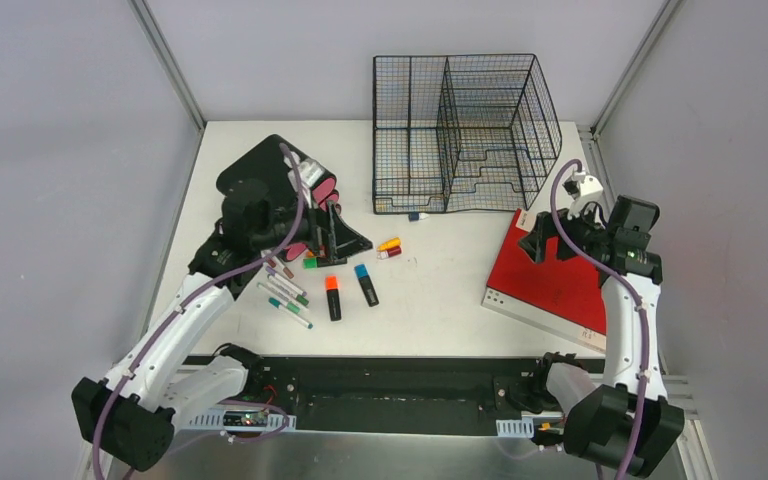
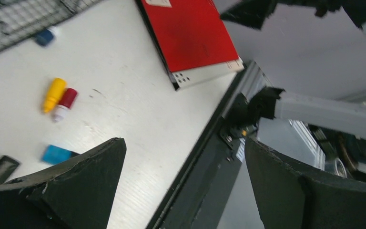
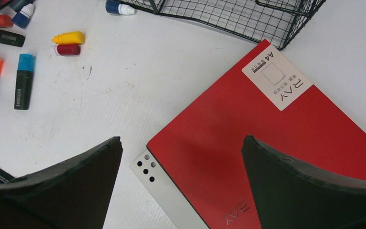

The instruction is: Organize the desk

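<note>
My left gripper (image 1: 343, 240) hangs open above the small bottles and markers at the middle-left, partly hiding a black-and-pink object (image 1: 260, 160). Below it lie a blue highlighter (image 1: 366, 285), an orange highlighter (image 1: 332, 298), several pens (image 1: 285, 297), and yellow (image 3: 69, 38) and red (image 3: 68, 49) bottles. My right gripper (image 1: 530, 247) is open above a red A4 folder (image 3: 209, 133), which lies on a white item with holes. A small blue bottle (image 3: 116, 7) lies at the front of the wire organizer (image 1: 405, 190).
The organizer, with several compartments, stands at the back right and looks empty from above. The desk centre, between the bottles and folder, is mostly clear. Side walls and the dark front rail (image 1: 410, 390) border the desk.
</note>
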